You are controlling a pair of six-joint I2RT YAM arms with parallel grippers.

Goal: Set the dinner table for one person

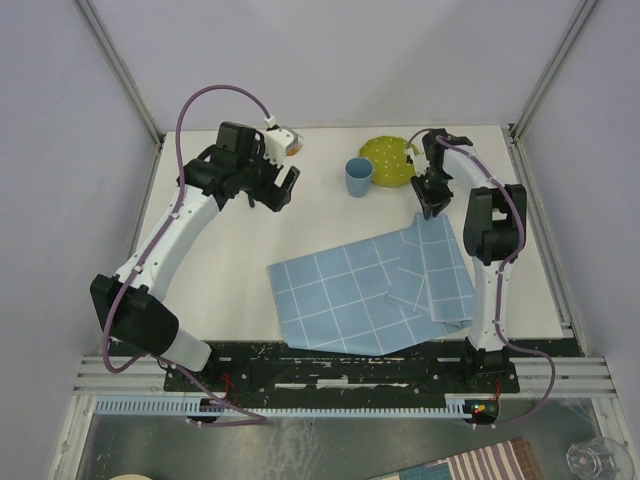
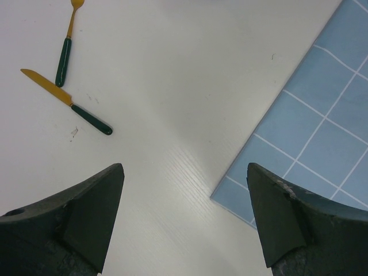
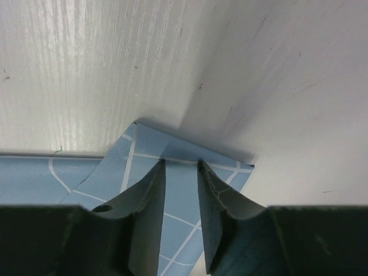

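Observation:
A blue gridded placemat [image 1: 340,295] lies on the white table, its right part rumpled or folded. My right gripper [image 1: 432,210] is down at the mat's upper right corner; in the right wrist view its fingertips [image 3: 181,164] are partly closed and close together over that corner, and whether cloth is between them I cannot tell. My left gripper [image 1: 270,192] is open above the left of the table. In the left wrist view a gold knife [image 2: 46,82] and a gold fork [image 2: 63,60], both dark-handled, lie left of the mat.
A blue cup [image 1: 359,176] stands at the back centre, beside a green-yellow plate [image 1: 385,160] partly behind my right arm. The table's middle left is bare. Beyond the front edge lies a striped cloth [image 1: 470,465].

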